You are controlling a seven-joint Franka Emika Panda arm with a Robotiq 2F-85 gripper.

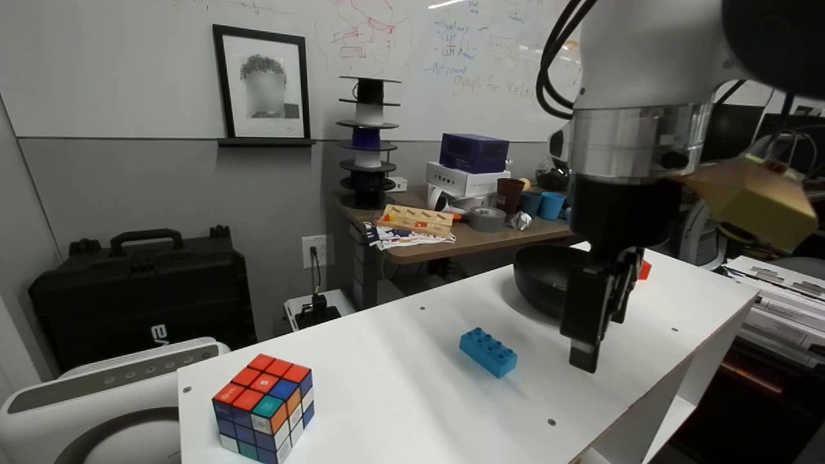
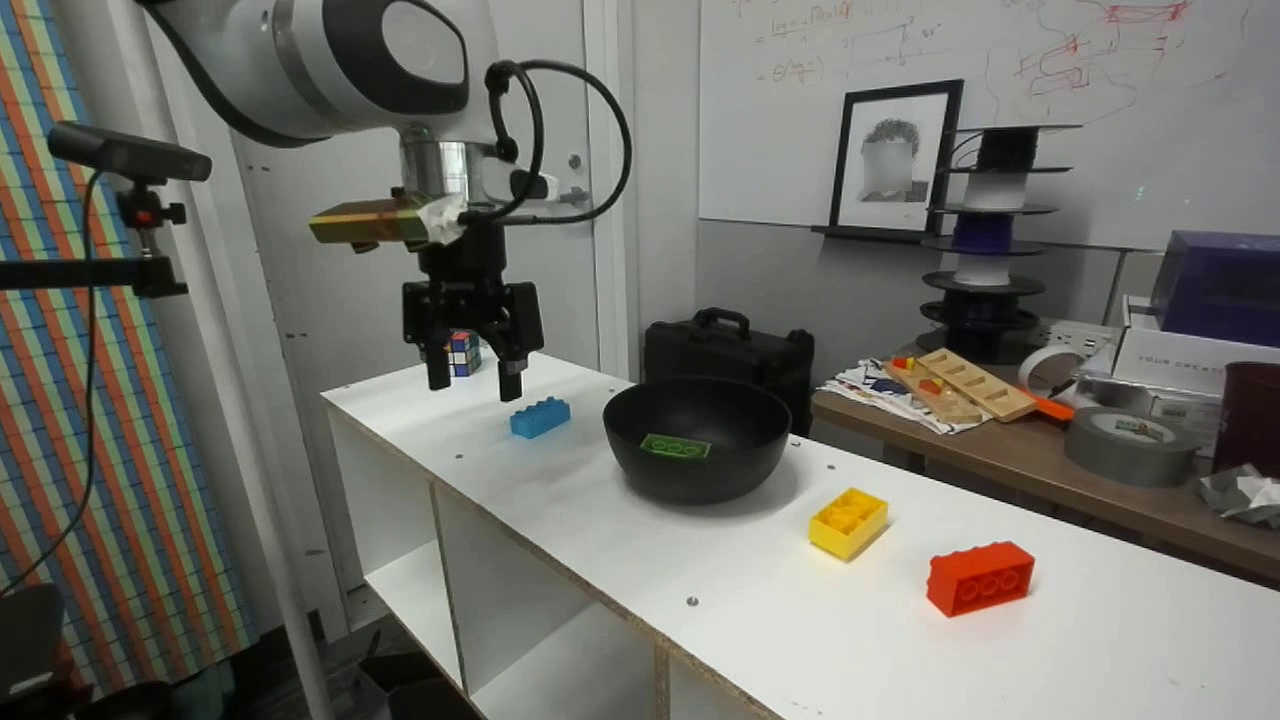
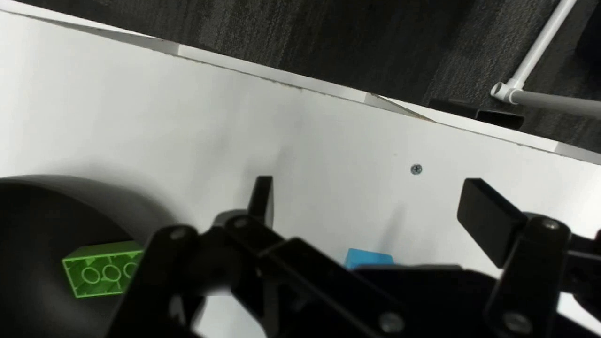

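A green brick (image 2: 675,446) lies inside the black bowl (image 2: 750,468), its hollow underside facing up. The wrist view shows the same brick (image 3: 104,269) at lower left, partly behind a finger. My gripper (image 2: 475,386) hangs empty above the white tabletop, its fingers (image 2: 511,382) spread wide, clear of the bowl. A blue brick (image 1: 488,352) sits studs up on the table near the gripper; only a corner of it (image 3: 367,258) shows in the wrist view. In exterior view 2, a yellow brick (image 2: 849,523) and a red brick (image 2: 980,577) rest to the right of the bowl, nearer the camera.
A Rubik's cube (image 1: 264,407) stands at the table's far end from the bowl. The white table (image 2: 768,612) drops off at its front edge. Bare surface surrounds the blue brick. A cluttered brown desk (image 1: 433,249) stands behind.
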